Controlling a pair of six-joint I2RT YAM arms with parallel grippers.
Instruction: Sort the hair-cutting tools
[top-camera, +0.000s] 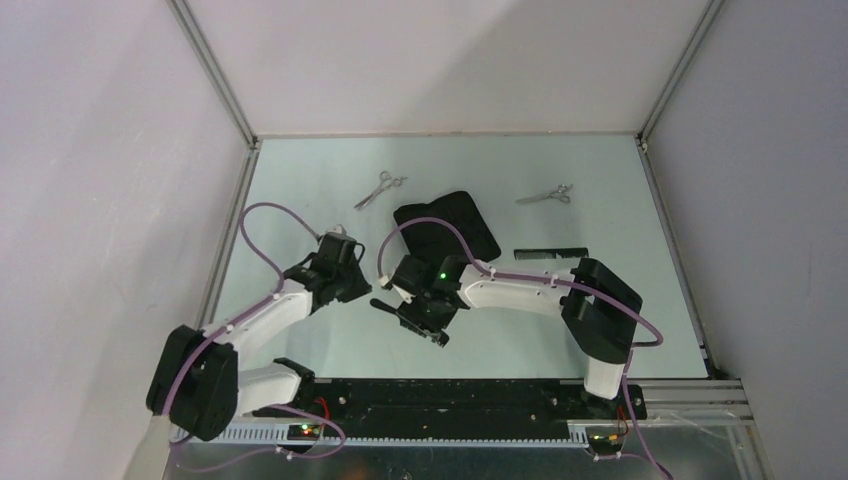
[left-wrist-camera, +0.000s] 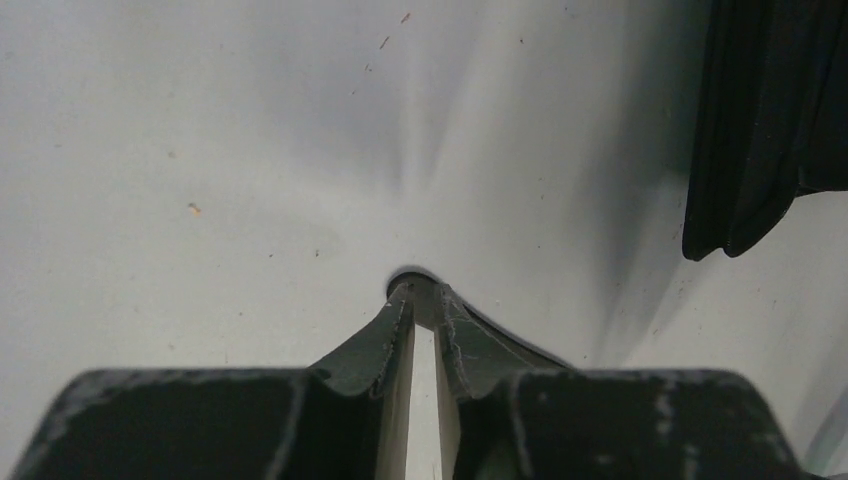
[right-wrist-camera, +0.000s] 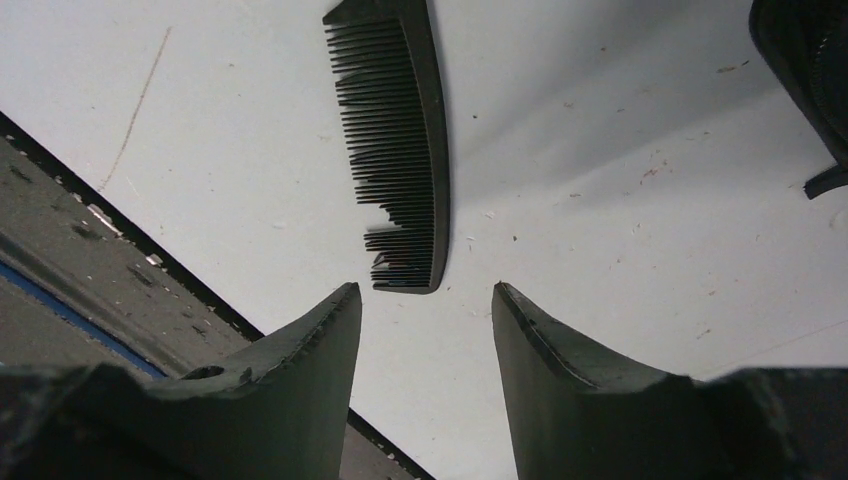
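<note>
In the right wrist view a black comb (right-wrist-camera: 425, 150) with a gap in its teeth lies just beyond my right gripper, whose fingers are apart and empty. In the top view that gripper (top-camera: 425, 325) is low in the centre. My left gripper has its tips close together, over a dark slender item (left-wrist-camera: 500, 340) partly hidden by the fingers; whether it grips anything is unclear. Another black comb (top-camera: 550, 252) lies at the right. Silver scissors lie at back left (top-camera: 380, 190) and back right (top-camera: 545, 195).
A black pouch (top-camera: 465, 215) lies at the back centre, partly behind the right arm. White walls (top-camera: 700, 200) bound the table. The table's back strip (top-camera: 310, 160) has clear room. The front edge (right-wrist-camera: 120, 230) shows near the comb in the right wrist view.
</note>
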